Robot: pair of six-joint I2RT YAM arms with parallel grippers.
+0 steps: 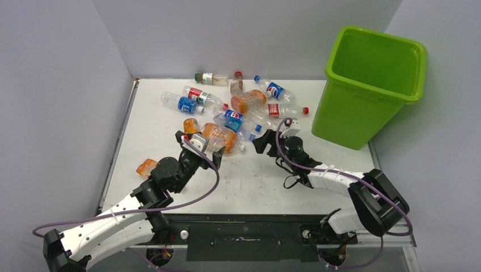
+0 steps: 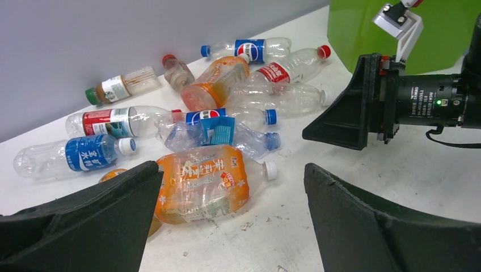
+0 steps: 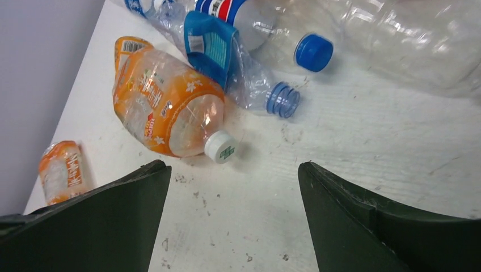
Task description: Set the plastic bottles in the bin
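Note:
Several clear plastic bottles lie in a heap on the white table. A large bottle with an orange label [image 2: 198, 184] has its white cap pointing right. My left gripper is open above it, nothing held. A crumpled bottle with a blue label [image 3: 212, 48] lies against it. My right gripper [image 1: 265, 145] hangs at the right side of the heap, its fingers apart and empty. In the right wrist view, bare table and the orange bottle's white cap [image 3: 221, 147] show between the fingers. The green bin [image 1: 354, 102] stands at the back right; its visible inside looks empty.
A small orange-labelled bottle [image 1: 147, 168] lies apart at the left. At the back are a green-capped bottle [image 1: 211, 79] and a red-capped one [image 1: 236, 85]. Both grippers are close to the heap's near side. Bare table [image 1: 249, 190] stretches in front.

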